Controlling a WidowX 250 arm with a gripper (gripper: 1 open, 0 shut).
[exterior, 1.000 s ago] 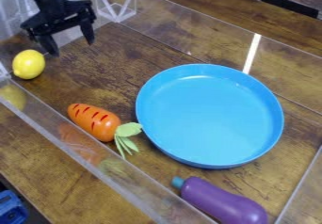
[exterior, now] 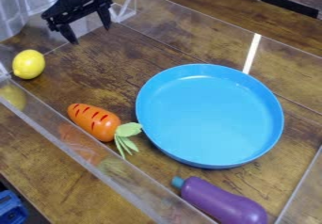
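Observation:
My black gripper (exterior: 78,25) is at the upper left, held open above the wooden floor near the clear wall, with nothing seen between its fingers. Below it at the left lies a yellow lemon (exterior: 29,64). An orange toy carrot (exterior: 94,120) with pale green leaves lies at the lower left, left of a large blue plate (exterior: 209,115). A purple eggplant (exterior: 224,202) lies at the bottom right, below the plate.
Clear low walls (exterior: 138,190) border the wooden area. The upper middle of the floor (exterior: 164,40) is bare. A blue object (exterior: 9,209) is partly seen outside the wall at the bottom left.
My gripper has risen slightly, away from the lemon toward the top of the view. The lemon, carrot, plate and eggplant have not moved.

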